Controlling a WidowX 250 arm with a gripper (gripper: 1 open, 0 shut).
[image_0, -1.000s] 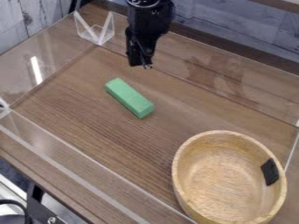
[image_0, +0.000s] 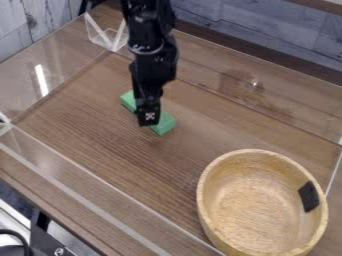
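A dark robot gripper (image_0: 146, 100) reaches down from the top of the view, its fingers apart over a green block (image_0: 159, 122). The block lies slanted on the wooden table (image_0: 94, 160), partly hidden behind the fingers. Whether the fingertips touch it cannot be told.
A large beige round wooden bowl (image_0: 261, 210) with a black patch stands at the lower right. Clear plastic pieces sit at the upper left and left edge. The left and lower middle of the table are open.
My gripper has moved down the view from the back of the table to the green block, which appears in the same place.
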